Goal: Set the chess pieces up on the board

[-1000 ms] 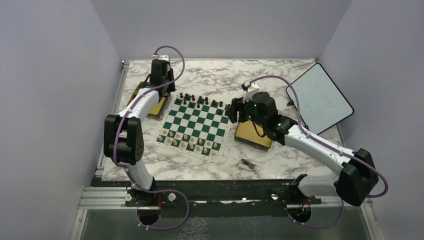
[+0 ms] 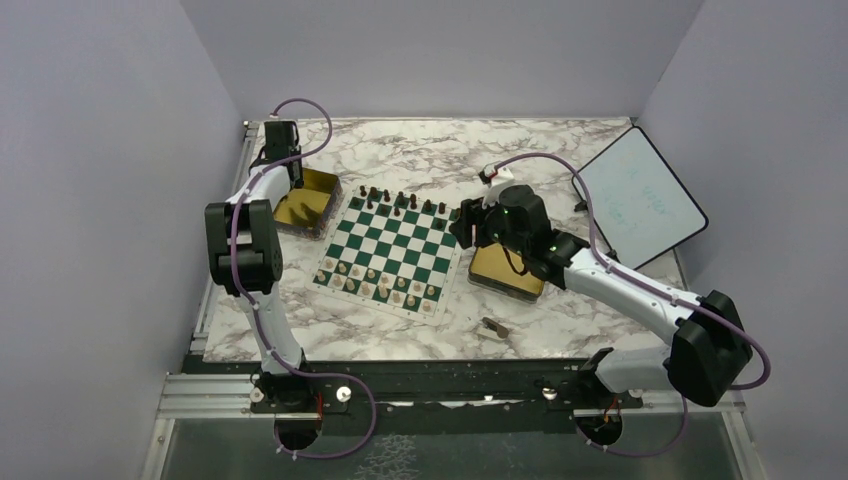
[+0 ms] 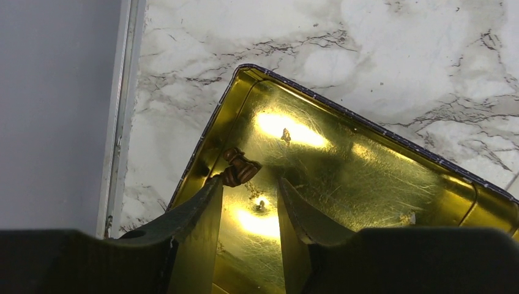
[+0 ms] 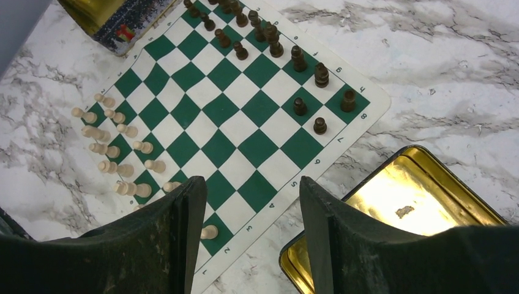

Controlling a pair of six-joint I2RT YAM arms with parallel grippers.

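The green and white chessboard (image 2: pixel 395 250) lies mid-table, dark pieces (image 4: pixel 273 46) along its far side and light pieces (image 4: pixel 124 169) along its near side. In the left wrist view, dark pieces (image 3: pixel 240 169) lie tipped over and touching inside the gold tray (image 3: pixel 373 177), near its corner. My left gripper is open over that tray; the pieces appear close to its left fingertip, and I cannot tell whether they touch. My right gripper hangs open above the board's right edge, nothing between its fingers.
A second gold tray (image 4: pixel 422 177) sits right of the board and looks empty where it shows. A whiteboard (image 2: pixel 640 195) rests at the far right, and a small dark object (image 2: pixel 495 327) lies near the front edge. Behind the board the marble top is clear.
My left arm has swung left from the board's far left corner to above the left tray. The right arm has hardly moved.
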